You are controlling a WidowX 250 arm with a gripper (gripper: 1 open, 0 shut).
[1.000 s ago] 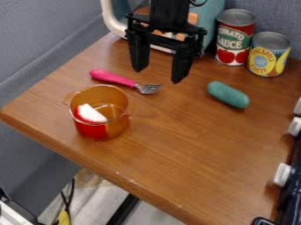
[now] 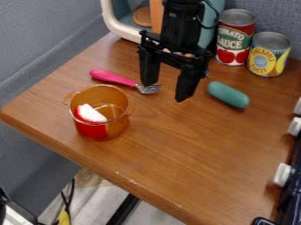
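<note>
My black gripper [image 2: 168, 77] hangs open over the back of the wooden table, its two fingers apart with nothing seen between them. Below and left of it lies a pink-handled fork [image 2: 112, 77], its tines near the left finger. A teal oblong object [image 2: 228, 94] lies to the right of the gripper. At the front left stands an orange pot [image 2: 101, 127] with a white and red item [image 2: 90, 113] inside.
A tomato can [image 2: 233, 42] and a yellow can [image 2: 268, 58] stand at the back right, beside a cream and teal toy microwave. A dark stove [image 2: 289, 193] lines the right edge. The table's middle front [image 2: 200, 158] is clear.
The gripper has moved a little to the right and down from where it was, staying open. The objects on the table look unmoved.
</note>
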